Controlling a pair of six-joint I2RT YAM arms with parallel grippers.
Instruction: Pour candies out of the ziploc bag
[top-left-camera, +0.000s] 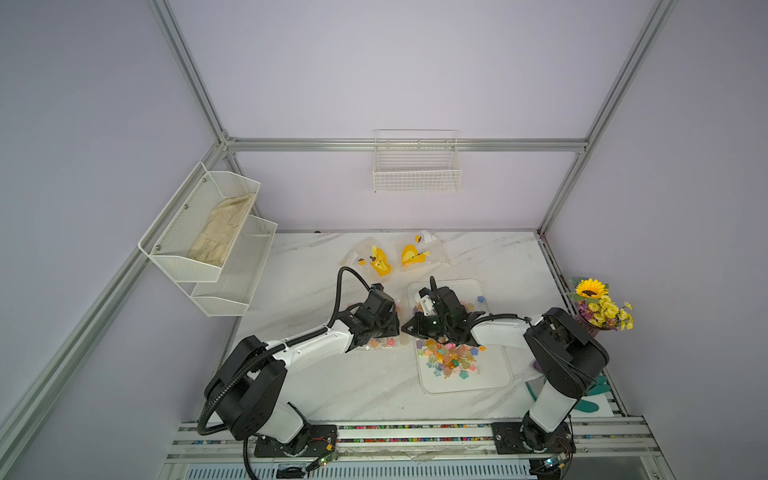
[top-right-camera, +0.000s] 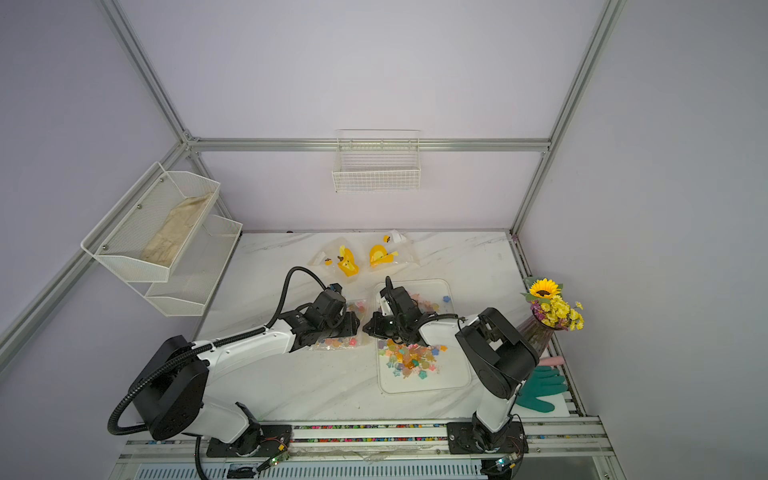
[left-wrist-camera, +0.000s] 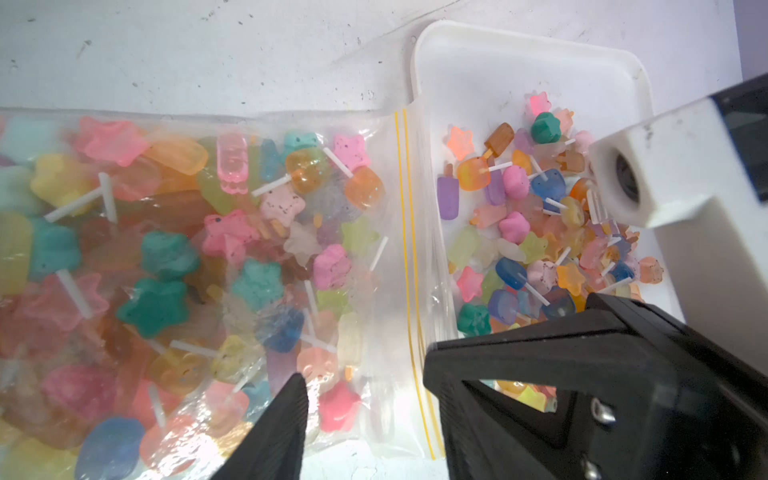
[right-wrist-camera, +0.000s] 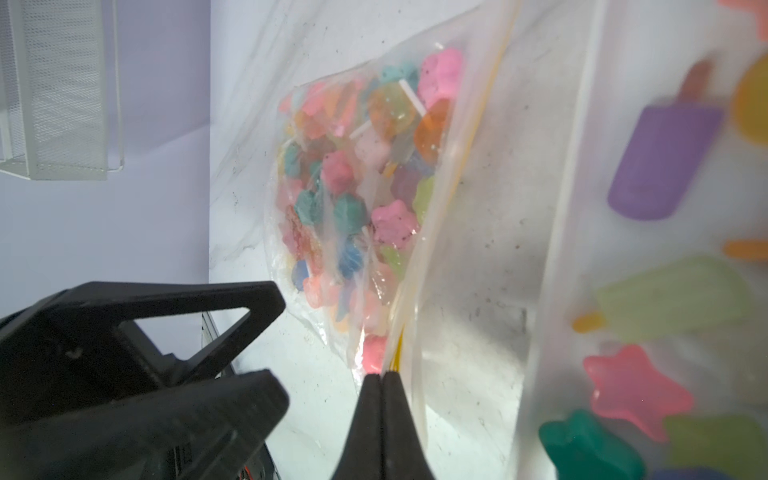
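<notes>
A ziploc bag (left-wrist-camera: 200, 280) full of colourful candies lies on the table left of a white tray (left-wrist-camera: 448, 56), which holds loose candies (left-wrist-camera: 512, 272). My left gripper is open over the bag, fingers either side near its zipper end. My right gripper is shut at that zipper edge, beside the tray's left side in the right wrist view; whether the bag's thin film is between its tips is hard to tell. Both grippers face each other closely in the top views.
Two bags with yellow items (top-left-camera: 412, 254) lie at the back. Flowers (top-left-camera: 600, 304) and teal gloves (top-right-camera: 540, 392) are at the right edge. Wire baskets (top-left-camera: 208, 240) hang on the left and back walls. The table's left part is clear.
</notes>
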